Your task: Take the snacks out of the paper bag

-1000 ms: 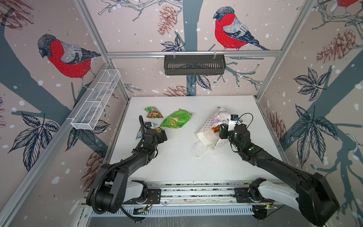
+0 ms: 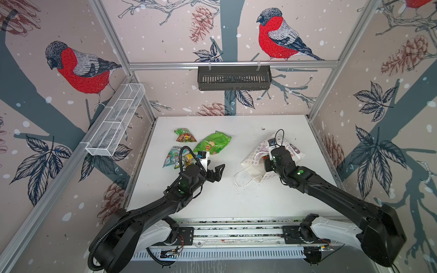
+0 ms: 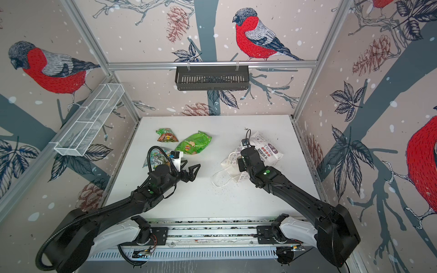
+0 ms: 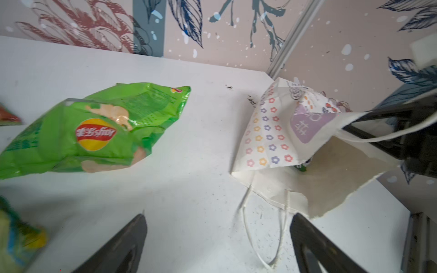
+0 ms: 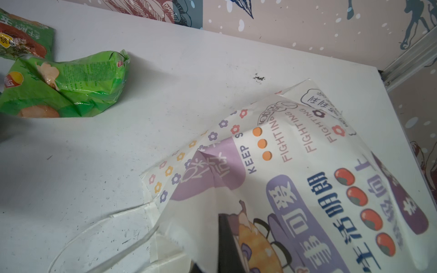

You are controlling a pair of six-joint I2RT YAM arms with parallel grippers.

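Note:
The white printed paper bag (image 2: 252, 157) lies on its side at the table's right, its mouth (image 4: 336, 168) facing left and front. A bit of green packaging (image 4: 301, 167) shows inside; the rest is hidden. My right gripper is shut on the bag's upper rim, and the paper creases toward its fingers. My left gripper (image 2: 218, 173) stands open and empty, left of the bag and apart from it. Outside on the table lie a big green chip bag (image 2: 212, 142), a small green-and-brown packet (image 2: 185, 135) and a blue-green packet (image 2: 171, 157), partly behind the left arm.
A thin white bag handle (image 2: 245, 183) loops onto the table in front of the mouth. The table (image 2: 245, 204) is clear along the front. A white wire basket (image 2: 113, 120) and a dark basket (image 2: 234, 82) hang above the table.
My left gripper has moved right, away from the blue-green packet and toward the bag. The right gripper has shifted slightly left, and the bag's upper side has moved with it, covering more of the opening.

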